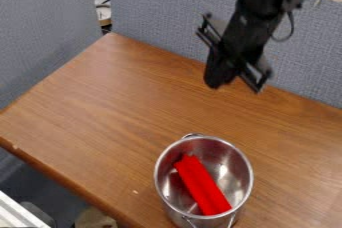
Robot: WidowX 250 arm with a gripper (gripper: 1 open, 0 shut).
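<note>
A red block [202, 185] lies tilted inside a metal pot [238, 177] at the bottom of the camera view. My black gripper [233, 78] hangs high above the table at the upper middle, well behind and above the pot. It looks shut, with nothing visible between its fingers, though it is dark and somewhat blurred.
The wooden table [107, 112] is bare to the left and right of the pot. Grey padded walls [160, 7] line the back and left sides. The table's left edge drops to a dark gap at the lower left.
</note>
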